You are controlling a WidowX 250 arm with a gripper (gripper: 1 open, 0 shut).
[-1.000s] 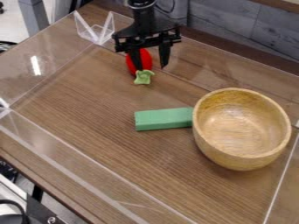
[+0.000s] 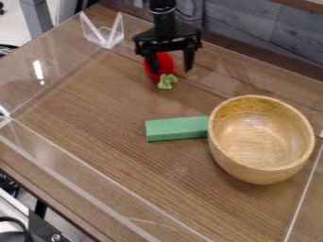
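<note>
The black gripper (image 2: 168,43) is at the back centre, its fingers spread open above and around a red object (image 2: 158,63) with a green leafy part (image 2: 167,81) at its lower end, perhaps a toy strawberry or carrot. Whether the fingers touch it cannot be told.
A green block (image 2: 176,128) lies at the centre, left of a large wooden bowl (image 2: 260,168) on the right. A clear plastic piece (image 2: 101,28) is at the back left. The left and front of the wooden table (image 2: 101,180) are otherwise clear.
The gripper has shifted right since a second ago. The red object looks slightly turned.
</note>
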